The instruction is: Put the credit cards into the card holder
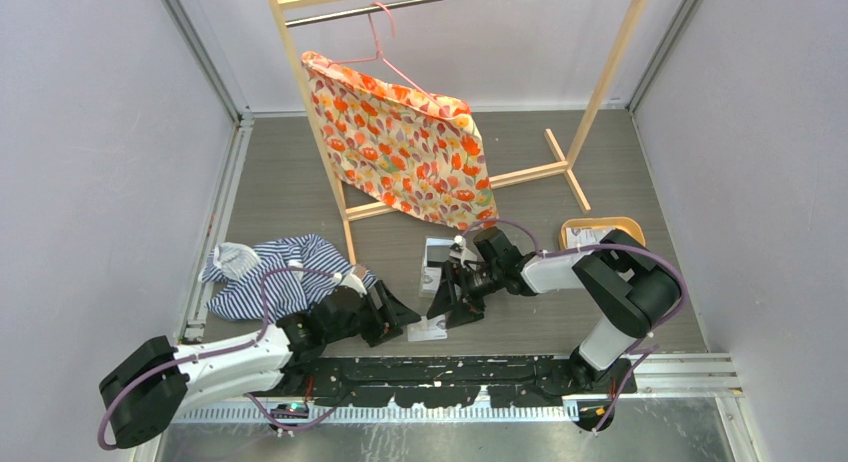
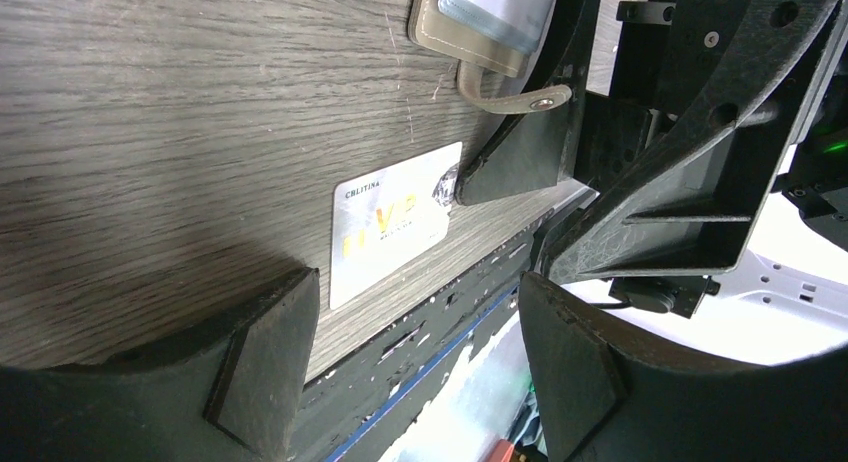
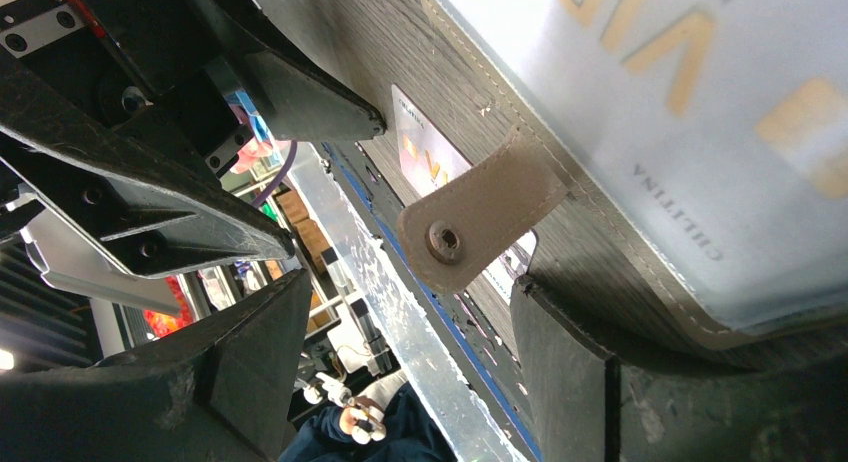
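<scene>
A pale card (image 1: 428, 329) lies flat on the table between the two grippers. My left gripper is open, its fingers apart at the near-left end of this card (image 2: 392, 227). At the card's other end, one dark fingertip (image 2: 475, 185) of the right gripper touches or overlaps it. My right gripper stands open too; the snap strap (image 3: 480, 217) of the beige card holder shows between its fingers. The card holder (image 1: 436, 267) lies just behind, partly covered by the right arm. A card shows through its clear window (image 3: 650, 112).
A yellow tray (image 1: 632, 225) with cards sits at the right, partly behind the right arm. Striped cloth (image 1: 260, 277) is bunched at the left. A wooden rack (image 1: 520, 175) with a floral cloth (image 1: 400, 142) stands at the back. The table's front edge is close to the card.
</scene>
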